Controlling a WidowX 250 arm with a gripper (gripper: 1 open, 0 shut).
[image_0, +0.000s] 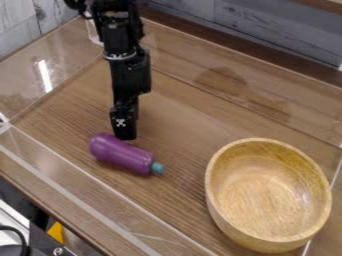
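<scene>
My black gripper (124, 124) reaches down from the back at centre left, open, its fingertips low over the wooden table just behind a purple object (122, 152) with a teal tip. The object lies on its side, pointing toward the front right. Whether the fingertips touch the table is unclear.
A large pale yellow bowl (267, 234) sits at the front right. The wooden table (214, 100) is clear across its middle and back. Grey walls border it behind, and cables show past the front-left edge.
</scene>
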